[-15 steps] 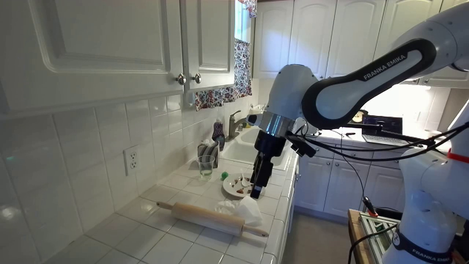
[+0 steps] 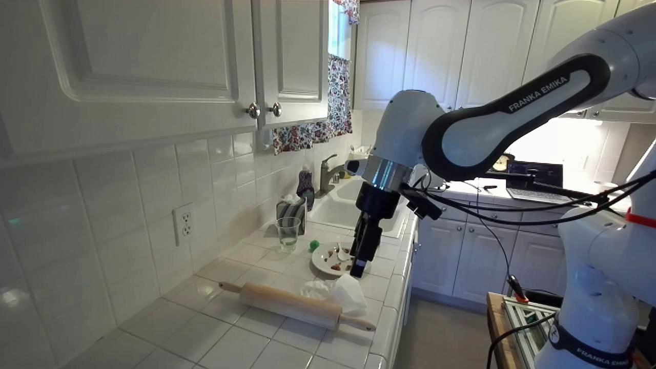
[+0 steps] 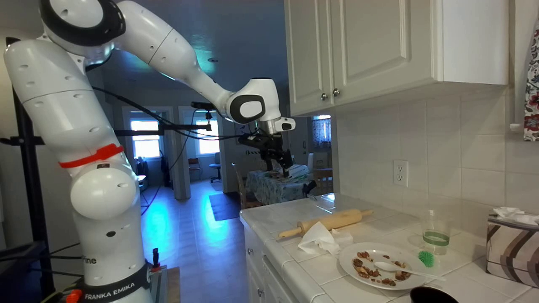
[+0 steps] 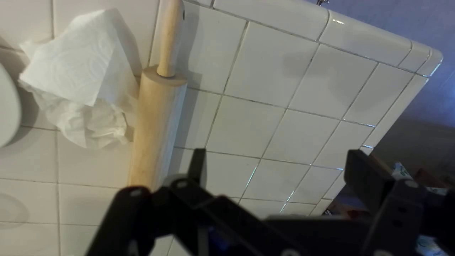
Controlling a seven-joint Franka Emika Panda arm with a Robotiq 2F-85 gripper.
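My gripper is open above the counter, its two black fingers wide apart with nothing between them. In the wrist view a wooden rolling pin (image 4: 155, 128) lies on the tiles to the left of the gap, its lower end hidden behind the gripper. Crumpled white paper towel (image 4: 81, 64) rests beside the pin. A white plate (image 3: 348, 262) holds brown scraps and a white spoon (image 3: 404, 269). Near it stand a clear cup (image 3: 436, 232) with a green band and a small green spiky ball (image 3: 426, 258).
A striped tissue box (image 2: 291, 215) stands by the wall, in front of the sink (image 2: 344, 203). Upper cabinets (image 2: 154, 61) overhang the counter. Bare tiles (image 2: 233, 344) lie on the near side of the pin, and the counter edge (image 2: 393, 307) drops off at the right.
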